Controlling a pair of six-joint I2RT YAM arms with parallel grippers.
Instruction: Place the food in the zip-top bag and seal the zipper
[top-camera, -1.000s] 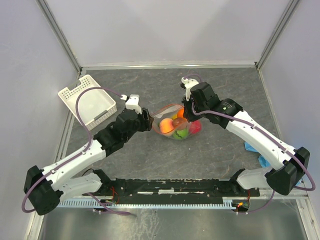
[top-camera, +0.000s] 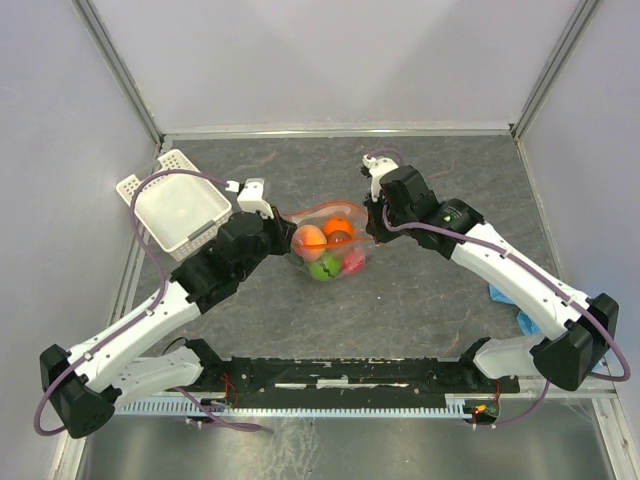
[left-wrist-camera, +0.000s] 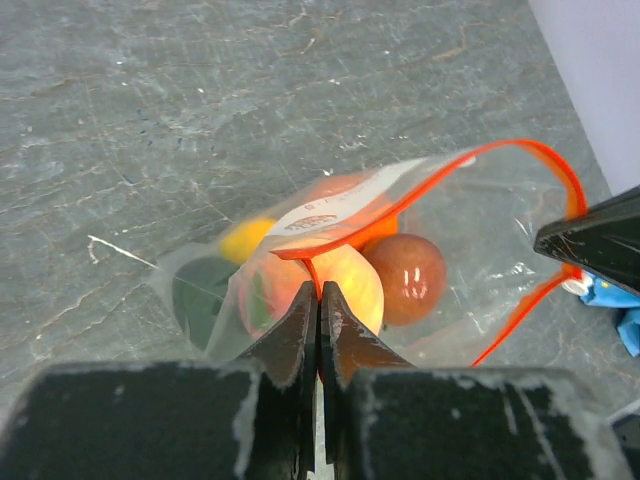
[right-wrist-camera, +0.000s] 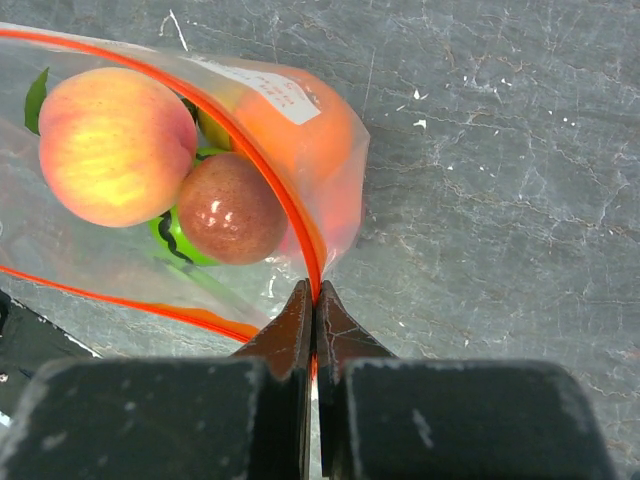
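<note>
A clear zip bag (right-wrist-camera: 230, 285) with an orange zipper edge hangs between my two grippers, its mouth wide apart. Inside lie a peach (right-wrist-camera: 118, 147), a brown round fruit (right-wrist-camera: 232, 209), an orange (top-camera: 338, 227), a green item (top-camera: 324, 266) and a red one (top-camera: 353, 260). My left gripper is shut on one end of the orange edge. At the opposite end, my right gripper is shut on the edge, the thin strip running between its fingertips. A yellow item (left-wrist-camera: 245, 240) shows through the film in the left wrist view.
An empty white basket (top-camera: 214, 222) stands at the back left. Blue material (top-camera: 526, 322) lies at the right edge by the right arm. Bare grey table (top-camera: 330, 320) surrounds the bag in front and behind.
The left gripper has closed on the bag's edge and moved left. The bag and its food have shifted left with it, and the mouth is stretched wider. The right arm has stayed still.
</note>
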